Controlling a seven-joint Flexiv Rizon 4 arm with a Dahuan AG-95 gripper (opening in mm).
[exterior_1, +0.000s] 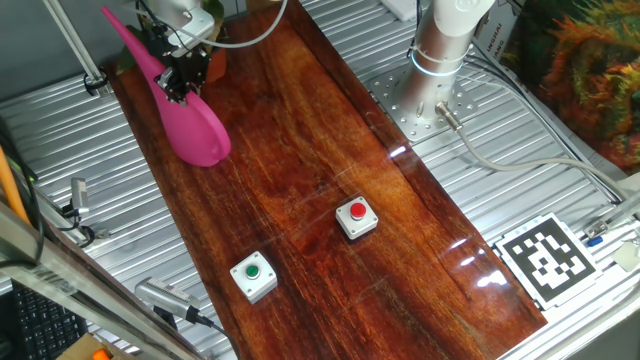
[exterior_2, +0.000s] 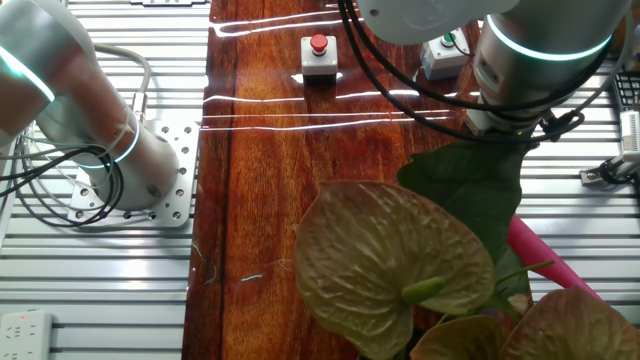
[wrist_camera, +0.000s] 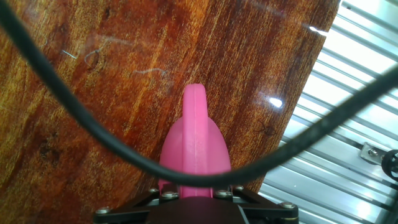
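Observation:
A pink watering can (exterior_1: 195, 135) with a long spout is at the far left end of the wooden table in exterior view 1. My gripper (exterior_1: 182, 92) is at its handle side, and the spout points up past the wrist to the upper left. In the wrist view the pink handle (wrist_camera: 195, 134) runs down between the fingers of my gripper, which looks shut on it. Whether the can's base touches the table is unclear. Exterior view 2 shows only part of the pink spout (exterior_2: 550, 255), behind leaves.
A potted plant (exterior_2: 390, 260) with broad leaves stands close by the can. Farther along the table are a red button box (exterior_1: 357, 217) and a green button box (exterior_1: 254, 276). The middle of the wooden table (exterior_1: 285, 130) is clear. A dark cable (wrist_camera: 112, 140) crosses the wrist view.

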